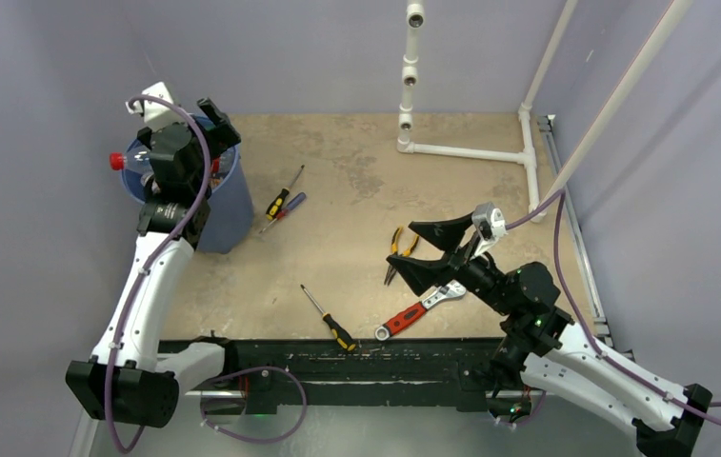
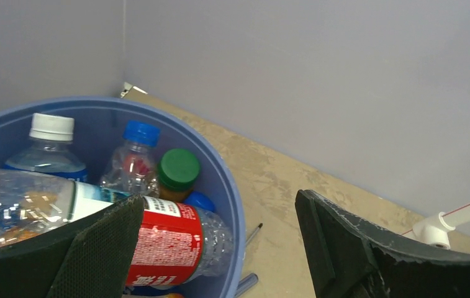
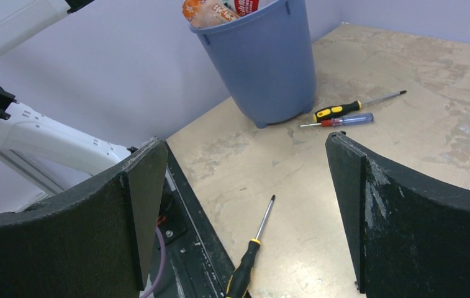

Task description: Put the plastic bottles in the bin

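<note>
The blue bin (image 1: 228, 214) stands at the back left, filled with plastic bottles, among them a red-labelled bottle (image 2: 164, 242) lying on its side, a white-capped bottle (image 2: 51, 152) and a green-capped bottle (image 2: 179, 169). My left gripper is over the bin, open, with nothing held between its fingers. My right gripper stands open above the right front of the board, empty, above pliers (image 1: 404, 249); in the right wrist view it faces the bin. No bottle shows on the board.
Two screwdrivers (image 3: 338, 112) lie beside the bin, another screwdriver (image 1: 337, 328) and a red wrench (image 1: 404, 317) near the front. A white pipe frame (image 1: 470, 152) stands at the back right. Near the middle of the board lies a pair of yellow-handled pliers.
</note>
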